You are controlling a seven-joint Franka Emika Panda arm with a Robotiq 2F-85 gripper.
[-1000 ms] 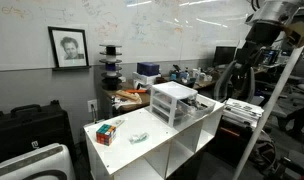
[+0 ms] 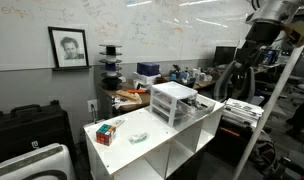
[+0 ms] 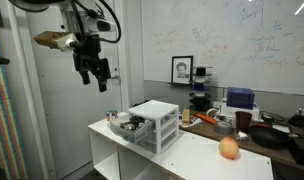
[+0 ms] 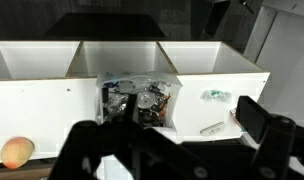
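Observation:
My gripper (image 3: 93, 82) hangs high above the white shelf, open, with nothing between its fingers. In the first exterior view the gripper (image 2: 239, 85) is at the upper right, clear of everything on the shelf. A white drawer unit (image 2: 174, 98) stands on the shelf. Its clear drawer (image 4: 140, 100) is pulled out and holds a jumble of small dark and shiny items. A peach-coloured round fruit (image 3: 229, 148) sits near one end of the shelf. Toward the other end are a Rubik's cube (image 2: 106, 134) and a small pale green-white item (image 2: 139, 138).
The shelf top (image 3: 197, 165) has bare room between drawer unit and fruit. Behind it, a wooden desk carries a pan (image 3: 269, 134), stacked dark spools (image 2: 111, 68) and boxes. A black case (image 2: 32, 135) stands at the left in the first exterior view.

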